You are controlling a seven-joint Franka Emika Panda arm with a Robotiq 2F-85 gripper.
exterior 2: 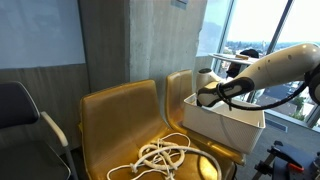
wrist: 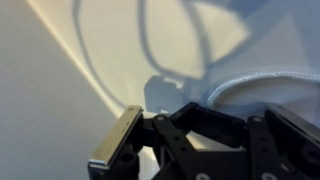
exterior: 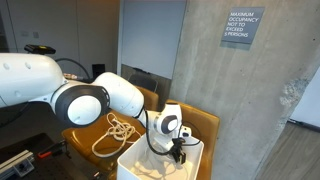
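Observation:
My gripper (exterior: 178,150) is low inside the white bin (exterior: 133,170). The second exterior view shows the arm reaching into the same bin (exterior 2: 232,128), its fingertips hidden by the wall. In the wrist view the gripper is shut, close to a pale inner surface. A thin white cord (wrist: 262,76) curves rightward from just beyond the fingertips; whether any of it is pinched is unclear. More white rope (exterior 2: 160,153) lies loosely coiled on the tan chair seat beside the bin.
Tan chairs (exterior 2: 120,125) stand in a row against the concrete wall (exterior: 245,90), behind and beside the bin. A black chair (exterior 2: 30,140) is at the far left of the second exterior view. Open air lies above the bin.

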